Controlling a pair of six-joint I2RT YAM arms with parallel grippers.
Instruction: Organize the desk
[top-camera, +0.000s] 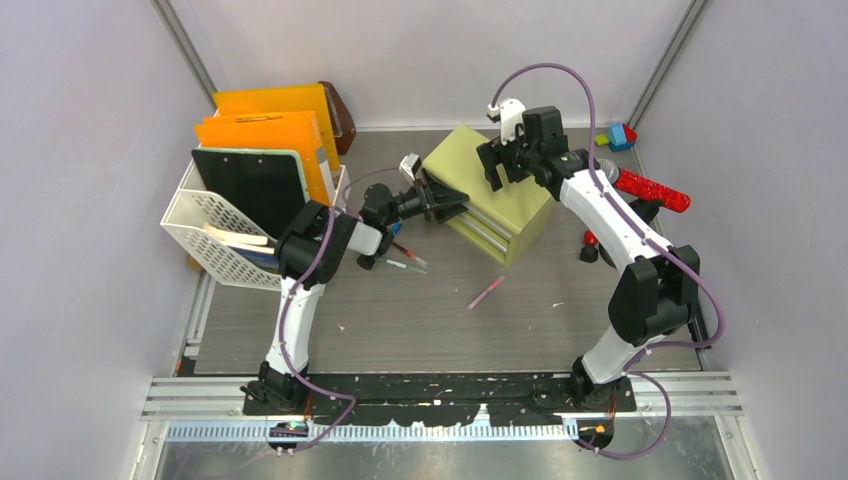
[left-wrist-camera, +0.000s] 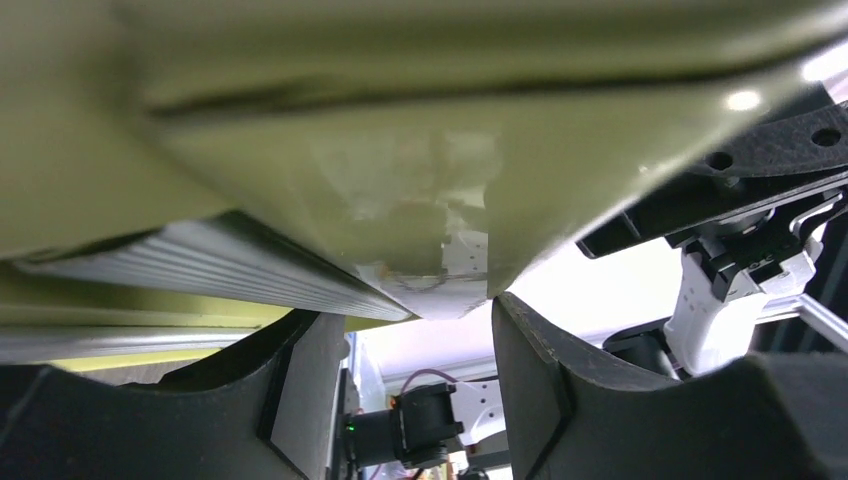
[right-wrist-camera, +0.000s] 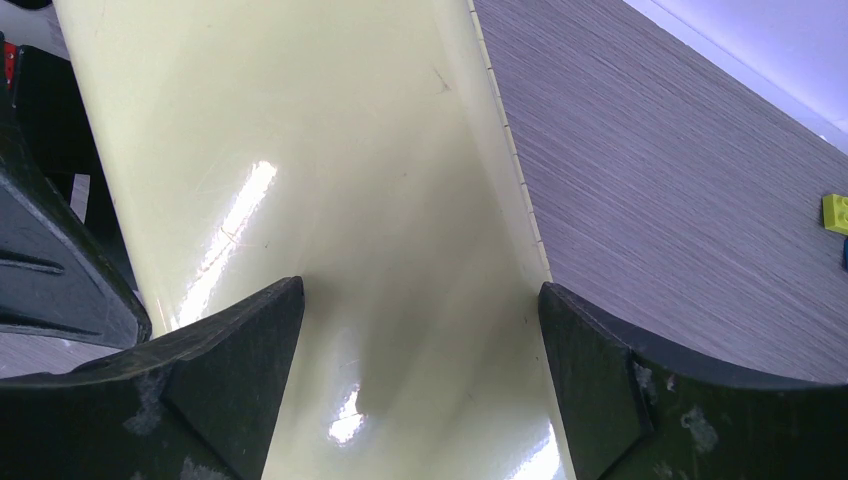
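An olive-green two-drawer box (top-camera: 500, 185) stands at an angle in the middle of the desk, with silvery strips along its front. At the left end of that front is my left gripper (top-camera: 460, 205). In the left wrist view its fingers (left-wrist-camera: 312, 385) are apart, and the green corner (left-wrist-camera: 400, 200) with a silvery strip (left-wrist-camera: 250, 265) fills the view just beyond their tips. Whether they touch it, I cannot tell. Above the box top my right gripper is open, its fingers (right-wrist-camera: 255, 335) spread over the smooth green surface with nothing held.
A white basket (top-camera: 190, 245) with folders and a black tablet stands left. Pens (top-camera: 405, 266) and a pink marker (top-camera: 486, 291) lie in front of the box. A red microphone (top-camera: 650, 188) and coloured blocks (top-camera: 618, 136) are at the right. The front desk is mostly clear.
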